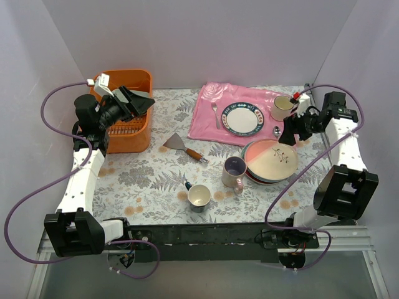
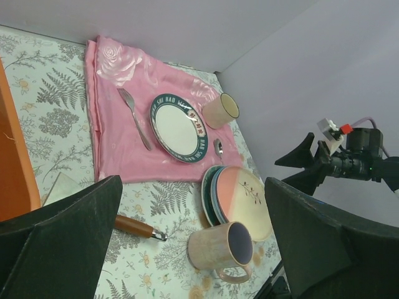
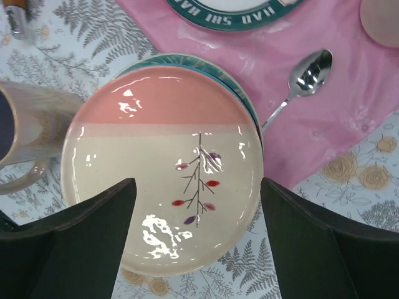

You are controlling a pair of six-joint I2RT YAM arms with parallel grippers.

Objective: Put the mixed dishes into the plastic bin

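My left gripper (image 1: 131,106) is open over the orange bin (image 1: 137,142), which holds a pale object, partly hidden. My right gripper (image 1: 290,131) hangs open above a plate stack topped by a pink-and-cream plate (image 3: 162,156). A large mug (image 1: 233,168) stands left of the stack; a smaller mug (image 1: 198,196) is nearer the front. A green-rimmed plate (image 1: 243,119), a fork (image 1: 215,118), a spoon (image 3: 310,75) and a cup (image 1: 282,108) lie or stand on or at the pink cloth (image 1: 202,124).
A wooden-handled scraper (image 1: 190,151) lies mid-table. The patterned table is clear at front left and between bin and cloth. Walls bound the back and both sides.
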